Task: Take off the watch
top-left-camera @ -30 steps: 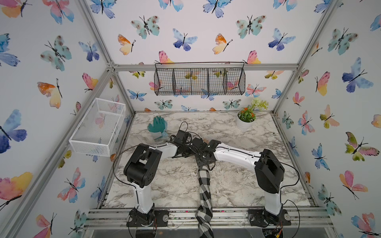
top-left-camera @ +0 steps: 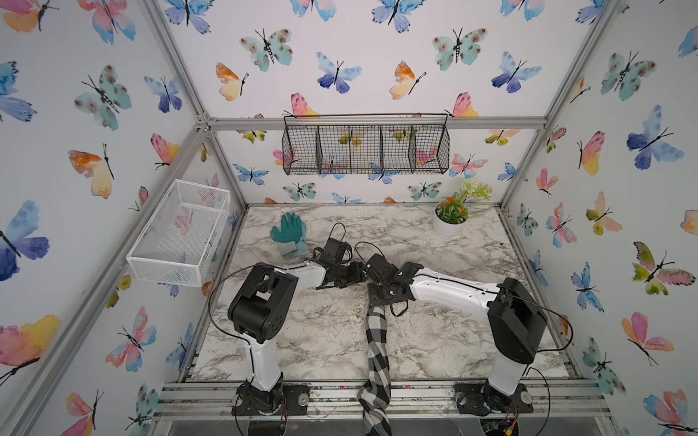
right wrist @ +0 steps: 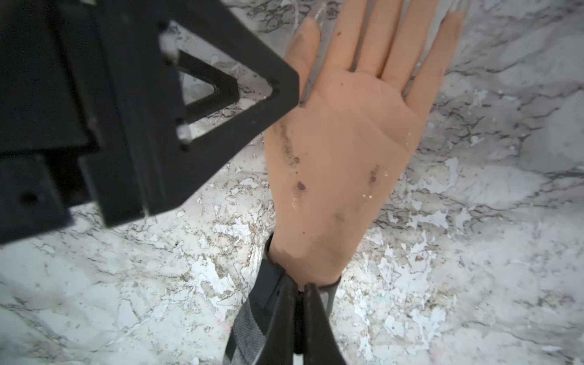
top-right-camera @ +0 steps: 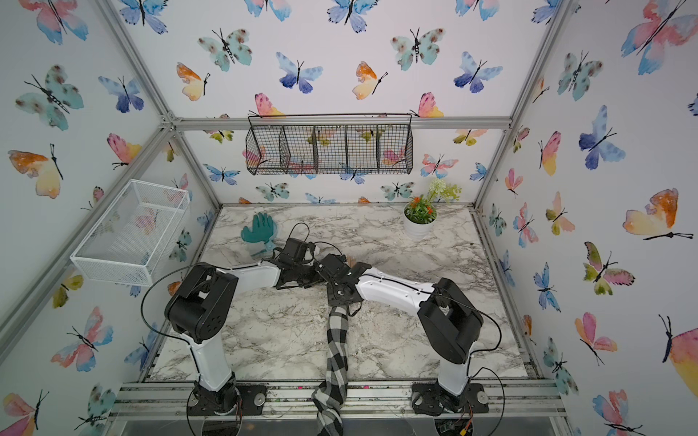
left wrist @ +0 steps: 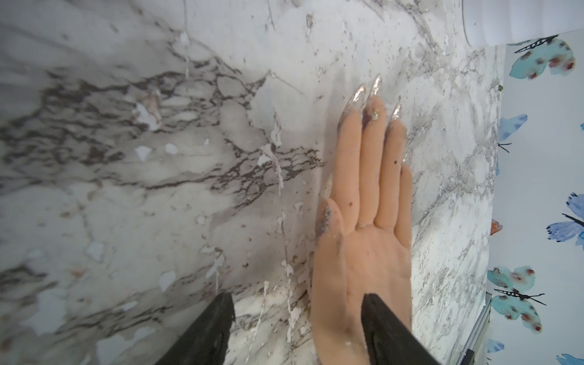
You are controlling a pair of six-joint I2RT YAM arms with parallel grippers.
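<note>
The skin-coloured mannequin hand lies on the marble tabletop, palm up in the left wrist view (left wrist: 377,261). Round its wrist sits a black watch band (right wrist: 266,290), partly hidden behind my right gripper. That gripper is shut over the middle of the band; whether any strap is pinched cannot be told. My left gripper stands part open beside the hand, one finger (left wrist: 392,334) in front of the palm, nothing visible held. Its dark frame fills the right wrist view's upper left. Both top views hide the watch under the arms.
A checkered sleeve (top-left-camera: 377,341) covers the forearm down to the table's front edge. At the back stand a teal hand-shaped object (top-left-camera: 288,229) and a potted plant (top-left-camera: 449,221). A white basket (top-left-camera: 167,272) hangs on the left wall. The two grippers are close together.
The left arm looks nearly still.
</note>
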